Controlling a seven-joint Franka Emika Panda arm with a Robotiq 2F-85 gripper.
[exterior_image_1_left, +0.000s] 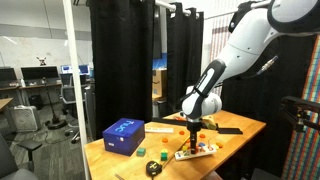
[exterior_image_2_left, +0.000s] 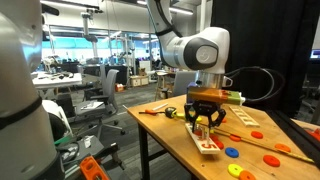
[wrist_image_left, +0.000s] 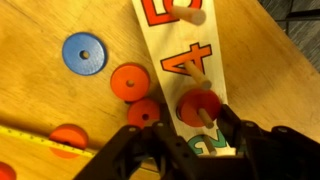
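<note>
A pale wooden peg board (wrist_image_left: 165, 40) with painted numbers runs down the wrist view, its pegs sticking up beside the figures. Near its lower end, a red ring (wrist_image_left: 198, 103) lies at a peg above the green number; how far down the peg it sits I cannot tell. My gripper is over that end, open, its fingers (wrist_image_left: 232, 122) apart on either side of the ring. In the second exterior view the board (exterior_image_2_left: 205, 142) lies at the table's near edge under the gripper.
Loose on the table left of the board are a blue ring (wrist_image_left: 84, 53), several red rings (wrist_image_left: 130, 82) and a yellow measuring tape (wrist_image_left: 45, 140). A blue box (exterior_image_1_left: 124, 136) stands farther left. More coloured discs (exterior_image_2_left: 271, 160) lie on the other side.
</note>
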